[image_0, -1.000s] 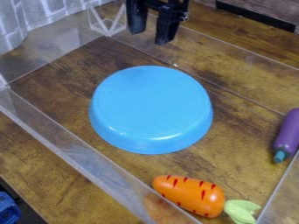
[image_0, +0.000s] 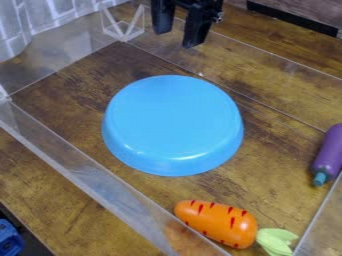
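Note:
A black gripper (image_0: 178, 30) hangs at the top centre of the camera view, above and behind a blue round plate (image_0: 173, 118) that lies upside down or as a disc on the wooden surface. Its two fingers stand apart, with nothing visible between them. An orange toy carrot (image_0: 217, 219) with green leaves lies at the bottom right, and a purple toy eggplant (image_0: 330, 152) lies at the right edge.
Clear plastic walls (image_0: 74, 175) edge the wooden work area (image_0: 274, 95) on the left and at the lower right. A white cloth hangs at the top left. The wood around the plate is mostly clear.
The gripper has shifted very slightly at the top of the view. The plate, carrot and eggplant are unchanged.

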